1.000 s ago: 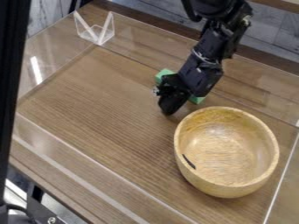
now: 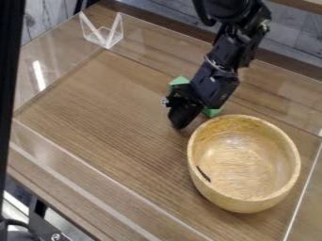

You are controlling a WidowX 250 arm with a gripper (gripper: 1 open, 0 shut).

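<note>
The black gripper (image 2: 183, 110) reaches down from the top right to the wooden table (image 2: 101, 132), its tip low over the surface just above and left of the tan bowl. A green object (image 2: 182, 88) lies behind it, partly covered by the gripper. The fingers are dark and point down; they look shut, with nothing visible between them. The large round bowl (image 2: 243, 155) has a dark slot or mark on its inner left side.
A clear plastic holder (image 2: 104, 30) stands at the back left. A wooden back wall (image 2: 292, 28) runs behind the table. The left and front of the table are clear.
</note>
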